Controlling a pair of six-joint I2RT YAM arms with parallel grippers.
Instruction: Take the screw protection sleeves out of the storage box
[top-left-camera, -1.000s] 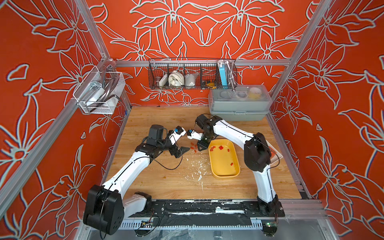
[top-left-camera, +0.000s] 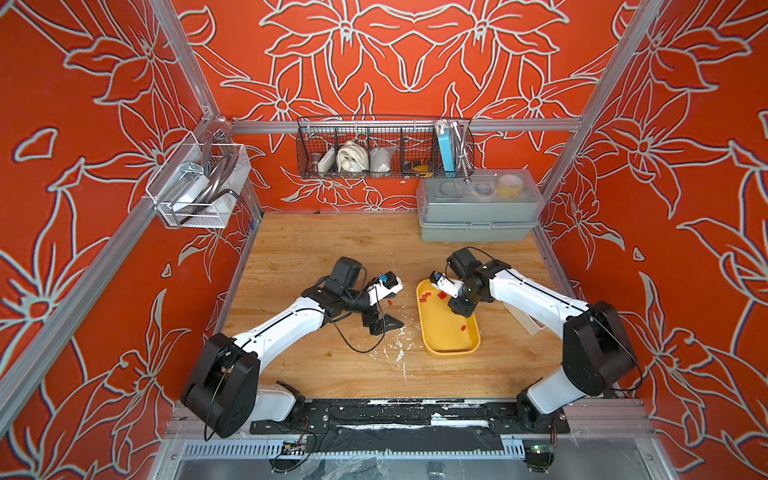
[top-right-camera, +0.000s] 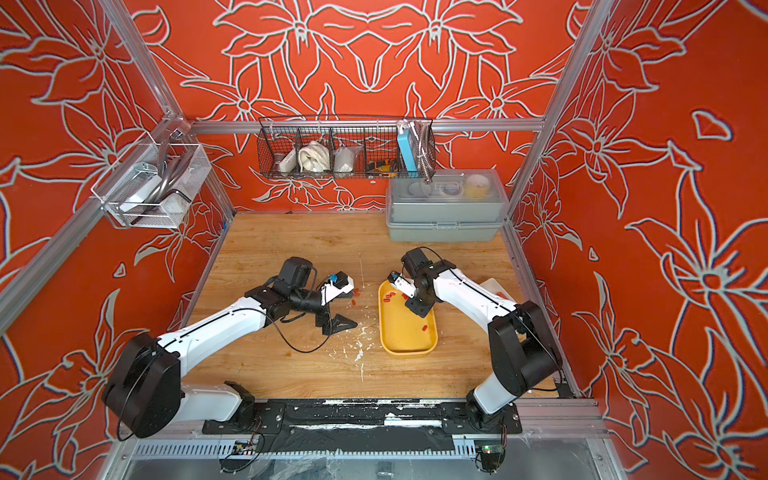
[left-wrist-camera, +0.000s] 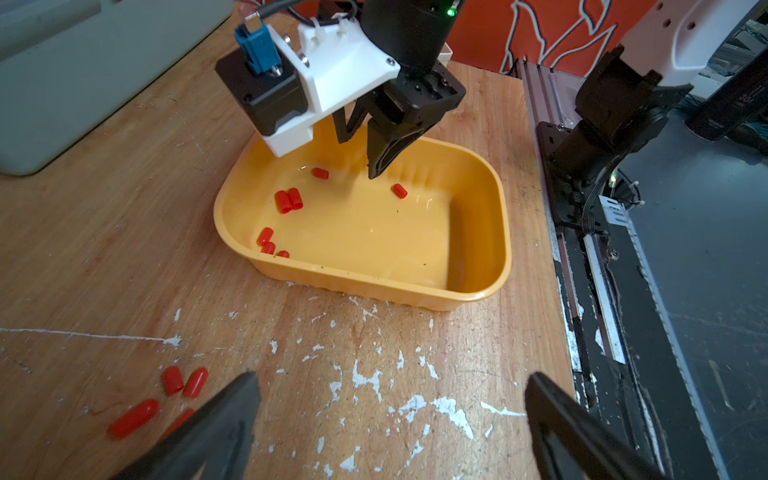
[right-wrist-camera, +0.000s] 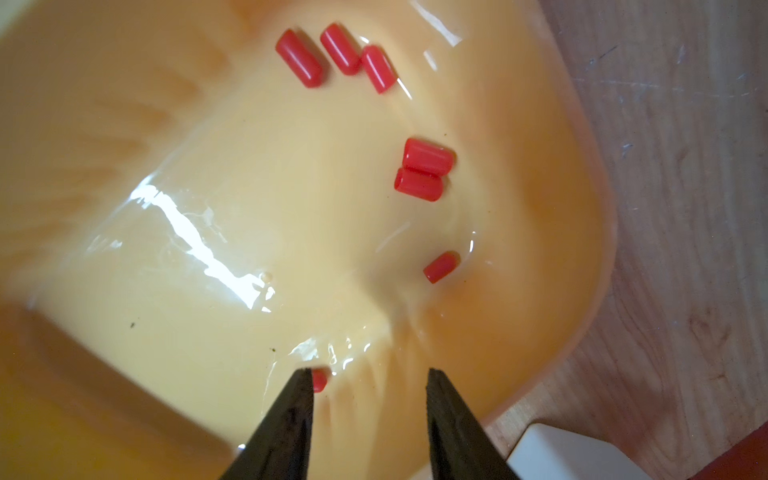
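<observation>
Several red sleeves (right-wrist-camera: 427, 156) lie in the yellow box (top-left-camera: 448, 338), mostly toward one end, with one apart (right-wrist-camera: 440, 266). My right gripper hangs over the box, fingers parted, nothing visible between them; one small red sleeve shows beside a fingertip. My left gripper stands left of the box over the bare wood, its blurred fingers wide apart with nothing between. Several loose red sleeves (left-wrist-camera: 133, 417) lie on the table outside the box, near my left gripper.
A lidded grey container (top-left-camera: 478, 228) stands at the back right. A light tray (top-left-camera: 524, 318) lies right of the box, partly hidden by my right arm. The back left of the table (top-left-camera: 312, 236) is clear. Wire baskets hang above.
My right gripper has moved rightward from the box's left edge to over the box. My left arm has moved forward and to the right, nearer the box.
</observation>
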